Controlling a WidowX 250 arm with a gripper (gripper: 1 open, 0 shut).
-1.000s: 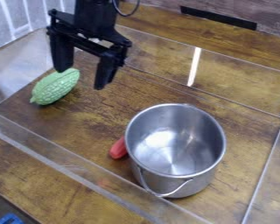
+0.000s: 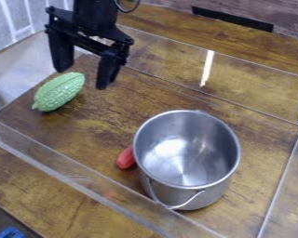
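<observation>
My black gripper (image 2: 85, 58) hangs at the top left, its two dark fingers spread apart with nothing seen between them. It is above and a little right of a pale green bumpy vegetable (image 2: 59, 92) lying on the wooden surface. A steel pot (image 2: 186, 156) stands at the lower right, with a red object (image 2: 127, 157) lying just left of it, partly hidden by the pot.
The wooden table (image 2: 164, 88) is clear in the middle and upper right. Transparent walls or edges run along the left and lower left. A blue item (image 2: 5, 231) shows at the bottom left corner.
My gripper has shifted slightly to the left over the last second. The vegetable, pot and red object have not moved.
</observation>
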